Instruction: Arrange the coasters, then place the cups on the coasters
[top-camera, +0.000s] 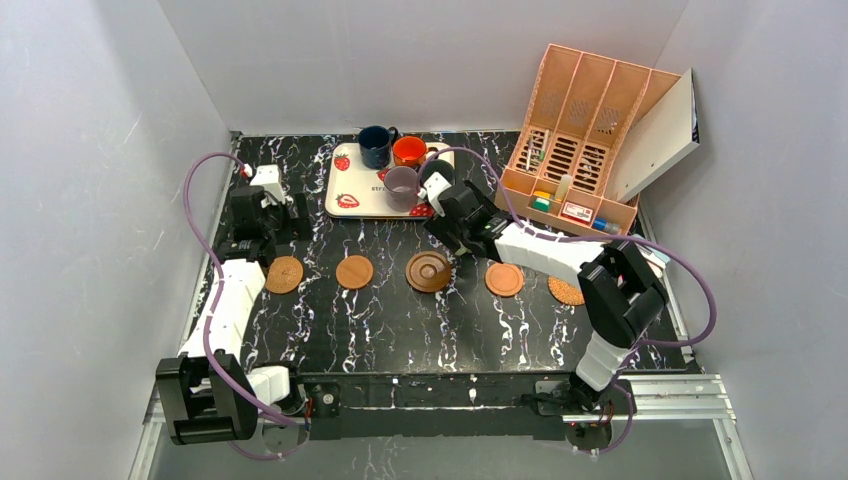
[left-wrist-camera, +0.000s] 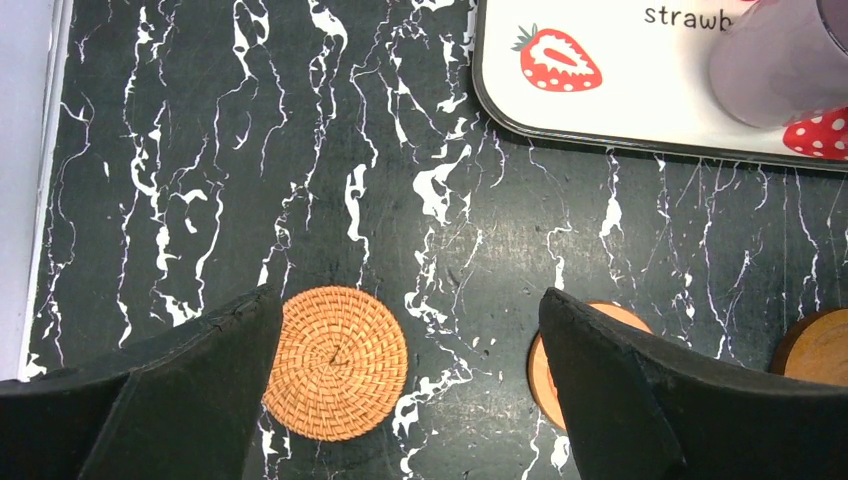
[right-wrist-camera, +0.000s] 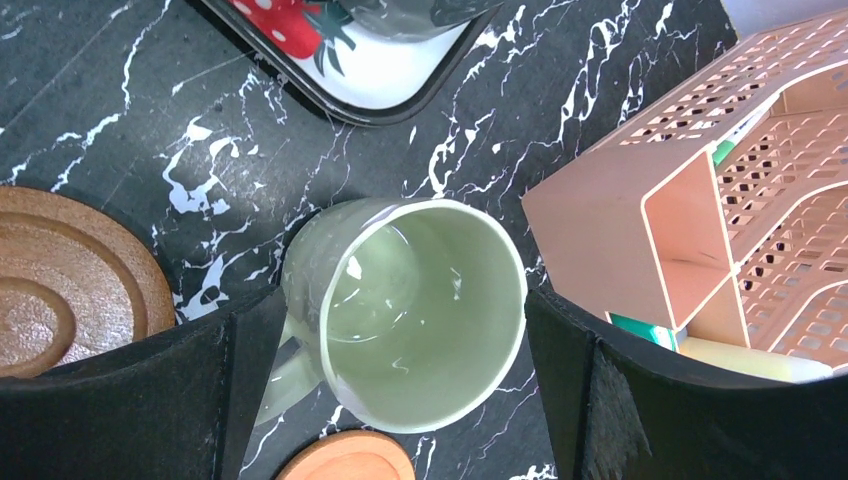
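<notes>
A light green cup (right-wrist-camera: 420, 310) stands on the dark marbled table, its handle toward the lower left in the right wrist view. My right gripper is open above it, a finger to either side of the cup's rim. From the top, the right arm hides most of this cup. The coasters lie in a row: woven (top-camera: 285, 274), plain wood (top-camera: 354, 272), ringed brown (top-camera: 428, 271), orange-brown (top-camera: 504, 279), and another woven one (top-camera: 566, 290) partly hidden. At the left, my left gripper stands open over bare table, nothing between its fingers.
A strawberry tray (top-camera: 345, 180) at the back holds a navy mug (top-camera: 375, 147), an orange mug (top-camera: 408, 151), a purple cup (top-camera: 401, 187) and a dark mug (top-camera: 437, 170). An orange organizer (top-camera: 570, 150) stands at back right, close to the green cup. The front table is clear.
</notes>
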